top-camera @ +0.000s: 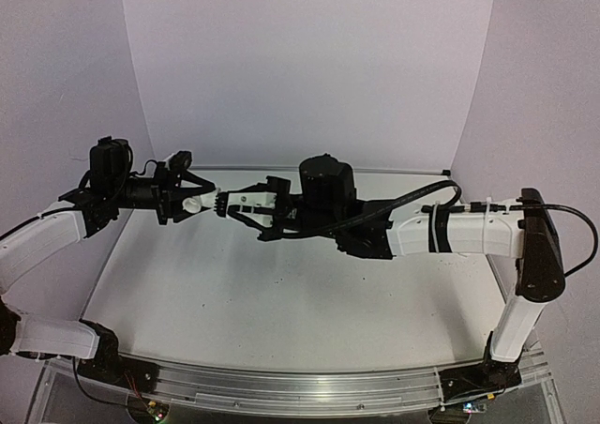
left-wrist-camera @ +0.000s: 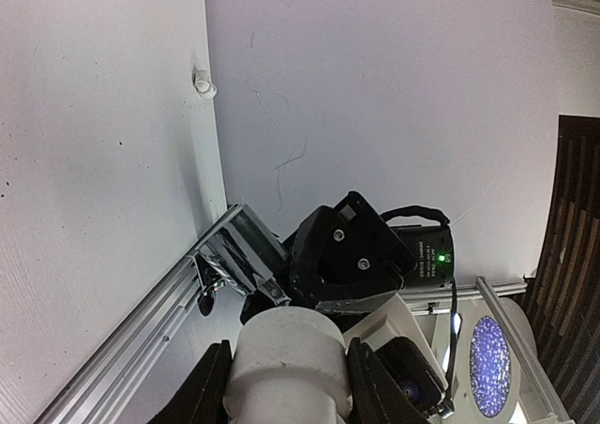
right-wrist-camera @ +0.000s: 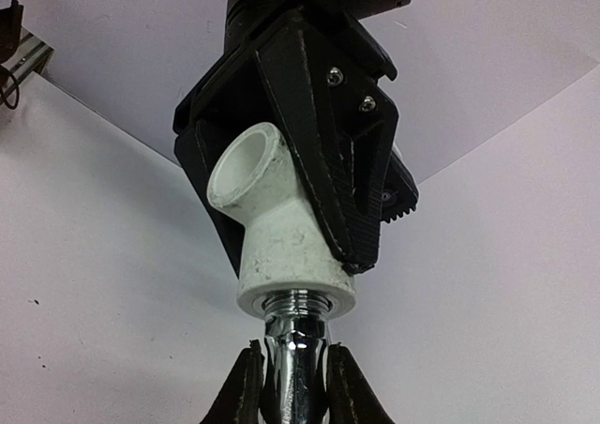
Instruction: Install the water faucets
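Observation:
My left gripper (top-camera: pixel 204 199) is shut on a white pipe fitting (right-wrist-camera: pixel 286 241), whose round open branch (right-wrist-camera: pixel 246 163) faces sideways in the right wrist view. My right gripper grips a chrome faucet (right-wrist-camera: pixel 298 335) between its black fingers. The faucet's threaded end (right-wrist-camera: pixel 297 301) meets the fitting's collar, in line with it; some thread still shows outside, and how deep it sits cannot be told. From the left wrist view, the chrome body (left-wrist-camera: pixel 242 246) with its small handle (left-wrist-camera: pixel 208 293) appears beyond the fitting (left-wrist-camera: pixel 286 358).
Both grippers meet above the left back part of the white table (top-camera: pixel 300 302), which is bare in the top view. Pale walls (top-camera: pixel 309 68) enclose it at the back and sides. A metal rail (top-camera: pixel 300 386) runs along the front edge.

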